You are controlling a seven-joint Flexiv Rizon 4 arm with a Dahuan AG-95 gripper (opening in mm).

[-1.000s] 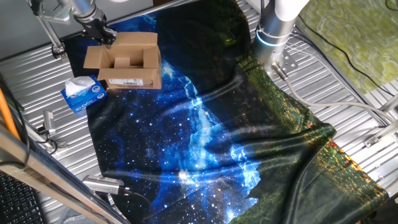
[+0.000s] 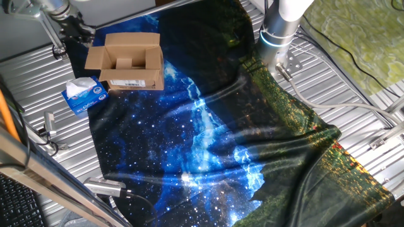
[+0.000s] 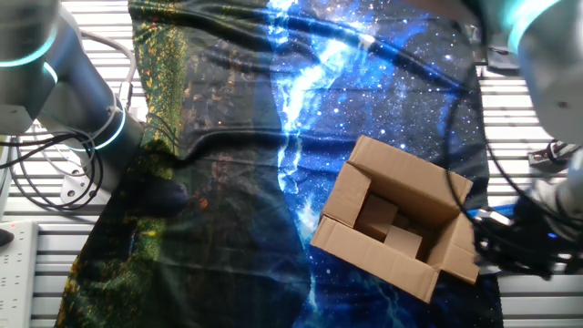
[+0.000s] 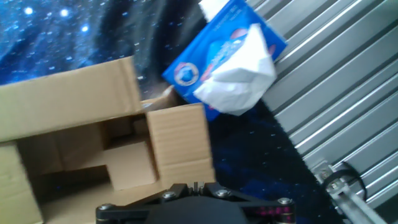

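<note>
An open cardboard box (image 2: 132, 82) stands on the dark galaxy-print cloth (image 2: 158, 126), its flaps folded outward. Inside it, the wrist view shows a smaller cardboard piece (image 4: 130, 165). Beside the box is a blue tissue box (image 2: 86, 103) with white tissue (image 4: 239, 78) sticking out. My gripper appears shut at the bottom of the wrist view, nothing visible between its fingers. In exterior view 1 the gripper (image 2: 87, 36) hangs near the upper left of the cardboard box, apart from it. Exterior view 2 shows the arm blurred at the right.
A ribbed metal table (image 2: 53, 85) shows around the cloth. A metal frame post (image 2: 47, 173) crosses the lower left, near a grey adapter (image 2: 106, 187) with a cable. The arm's base (image 2: 278, 47) stands at the upper right. The wrinkled cloth's middle is clear.
In exterior view 1 my gripper has moved left, away from over the box's far left corner. The gripper was nearer the box about a second ago. The cardboard box and tissue box have not moved.
</note>
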